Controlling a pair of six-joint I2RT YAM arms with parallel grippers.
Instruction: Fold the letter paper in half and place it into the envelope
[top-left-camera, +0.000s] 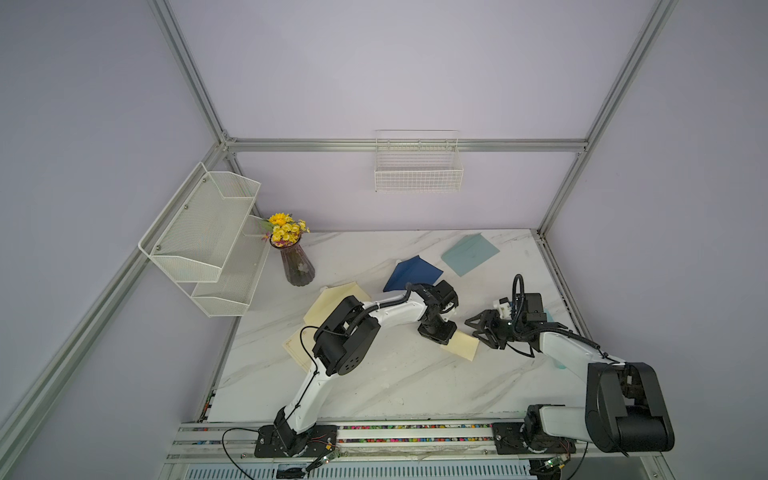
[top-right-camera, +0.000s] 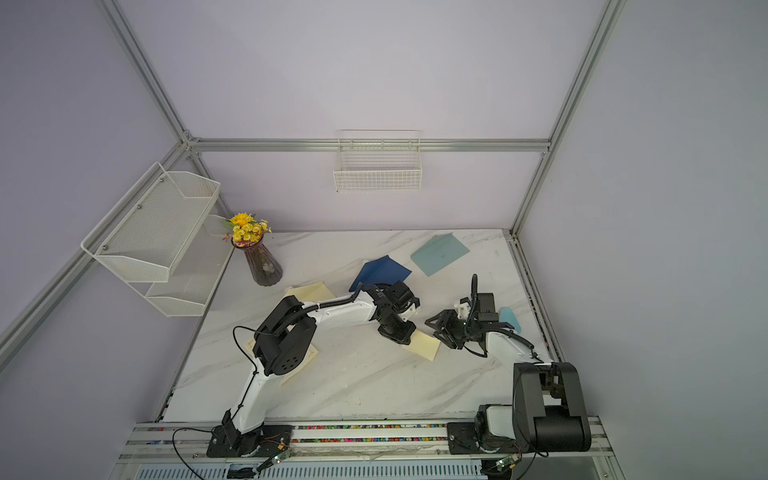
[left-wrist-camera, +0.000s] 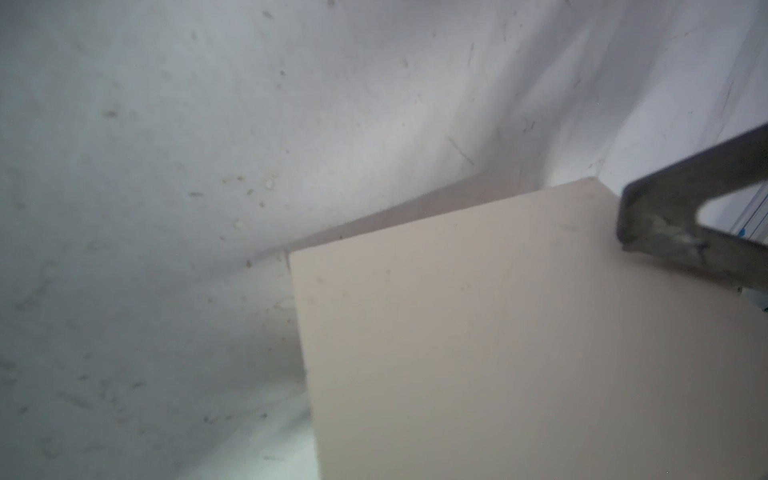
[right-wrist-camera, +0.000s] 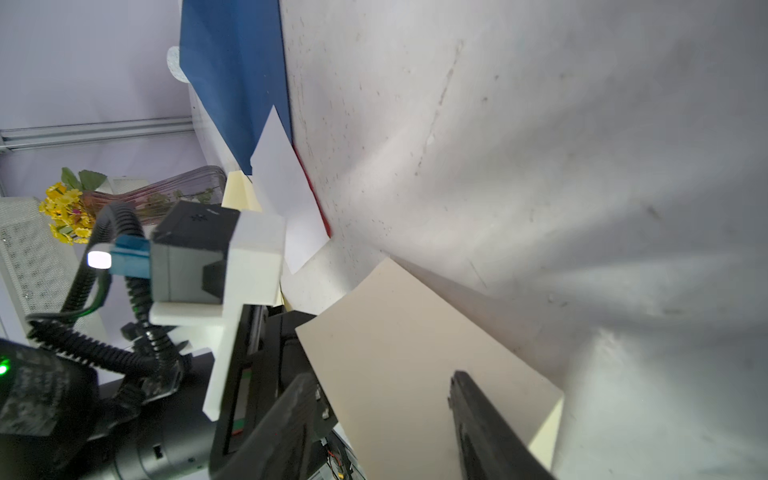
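Observation:
The cream letter paper (top-left-camera: 462, 345) is held up off the table by my left gripper, between the two grippers. In the right wrist view the paper (right-wrist-camera: 400, 344) looks folded, with a lower layer peeking out at its right corner. My left gripper (top-left-camera: 440, 334) is at the paper's left edge; a finger (left-wrist-camera: 664, 216) of it rests over the sheet. It is shut, and the paper is pinched in it. Right of the sheet hovers my right gripper, its fingers apart over the paper and holding nothing. Behind them lies a blue envelope (top-left-camera: 412, 273).
Cream papers or envelopes (top-left-camera: 336, 300) lie under the left arm. A teal sheet (top-left-camera: 470, 254) is at the back right, and another teal piece (top-right-camera: 509, 319) lies by the right arm. The flower vase (top-left-camera: 296, 264) stands at the back left. Table front is clear.

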